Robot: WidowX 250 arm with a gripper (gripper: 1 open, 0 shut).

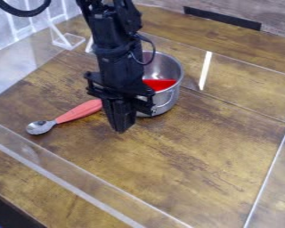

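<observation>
My black gripper [121, 118] hangs low over the wooden table, in front of a metal bowl [163, 67] with something red [157, 85] inside. Its fingertips look shut, with nothing visible between them. A spoon with a red handle [79, 111] and a silver head [40, 126] lies on the table to the left of the gripper. The arm hides part of the bowl and perhaps the far end of the handle.
The wooden table [205, 160] is clear in front and to the right. Clear panels or edges run along the left and right sides.
</observation>
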